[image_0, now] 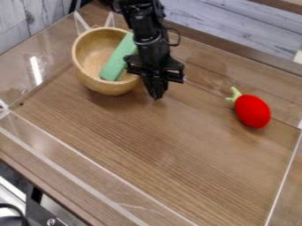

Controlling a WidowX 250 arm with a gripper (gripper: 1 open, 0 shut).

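Observation:
My black gripper (156, 85) hangs over the table just right of a wooden bowl (86, 62), its fingertips low by the bowl's right rim; it looks shut, with nothing visible between its fingers. A green oblong object (116, 56) lies tilted inside the bowl, partly hidden by the arm. A red object with a pale green tip (252, 111), shaped like a vegetable, lies on the right side of the table.
The wooden table (154, 168) is clear across the front and middle. Its left edge runs diagonally, with white panelling and a dark cable beyond. A pale board runs along the back right.

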